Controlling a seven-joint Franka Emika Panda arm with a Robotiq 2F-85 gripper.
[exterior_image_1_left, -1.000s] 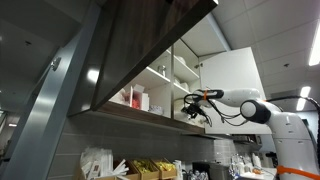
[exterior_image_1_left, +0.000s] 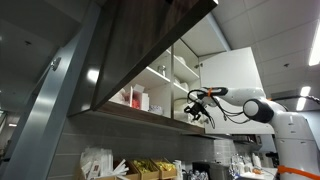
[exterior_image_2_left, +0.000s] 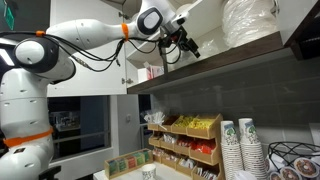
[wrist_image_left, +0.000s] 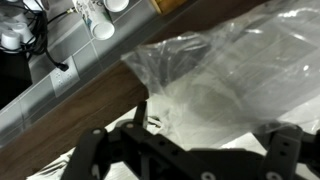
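Note:
My gripper (exterior_image_2_left: 186, 44) is raised to the open upper cabinet, just in front of its shelf (exterior_image_2_left: 215, 62). In the wrist view the gripper stands open, its dark fingers (wrist_image_left: 95, 147) wide apart at the bottom edge. Clear plastic wrapping (wrist_image_left: 215, 85) spreads in front of and above the fingers; whether it touches them I cannot tell. Exterior view 2 shows wrapped white items (exterior_image_2_left: 252, 25) on the shelf beside the gripper. From the side, the gripper (exterior_image_1_left: 197, 107) is at the cabinet's far end, partly lost against the arm.
Below the cabinet stand stacked paper cups (exterior_image_2_left: 230, 148) and a wooden rack (exterior_image_2_left: 190, 143) of packets. A cabinet door (exterior_image_1_left: 228, 75) hangs open beside the arm. White boxes (exterior_image_1_left: 140, 101) sit on the shelf. The wooden shelf edge (wrist_image_left: 75, 115) runs close by the gripper.

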